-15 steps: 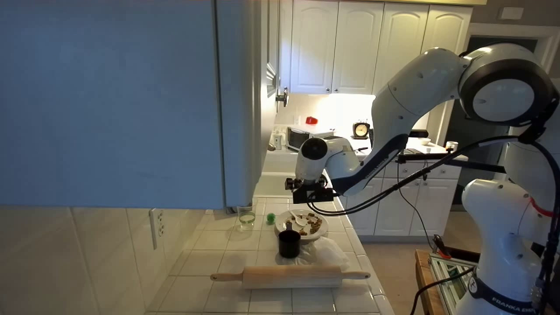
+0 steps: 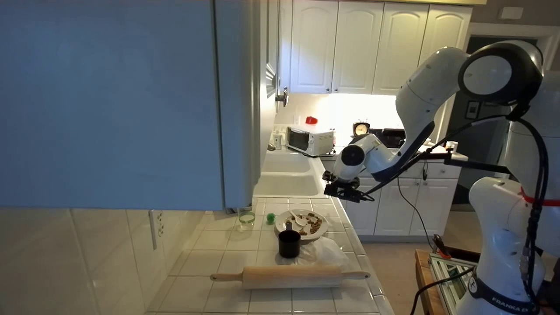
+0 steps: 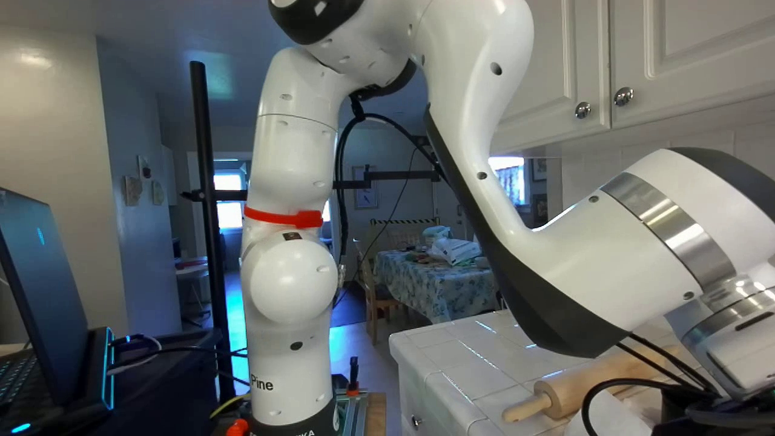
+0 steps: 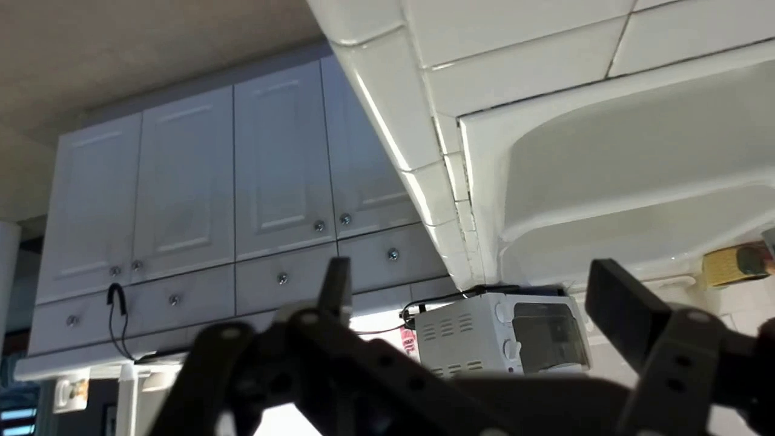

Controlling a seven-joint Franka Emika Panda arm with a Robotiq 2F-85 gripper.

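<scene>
My gripper is open, its two dark fingers (image 4: 626,309) wide apart with nothing between them. In exterior view 1 it hangs above the counter's edge near the sink (image 2: 286,184). On the white tiled counter lies a plate (image 2: 281,226) with brown bits and a white spoon (image 2: 299,220) on it. A black mug (image 2: 289,244) stands just in front of the plate, beside a crumpled white plastic bag (image 2: 325,253). Nearest the camera is a wooden rolling pin (image 2: 292,277). A green ball (image 2: 270,217) and a clear glass (image 2: 246,220) stand left of the plate.
A white toaster oven (image 4: 501,333) sits beyond the sink. The big blue-grey cabinet (image 2: 110,105) overhangs the counter's left side. Bare tiles (image 2: 236,239) lie left of the mug, and open floor (image 2: 388,270) lies right of the counter.
The arm has swung right in exterior view 1, carrying the gripper from over the counter to its edge. The things on the counter have not moved.
</scene>
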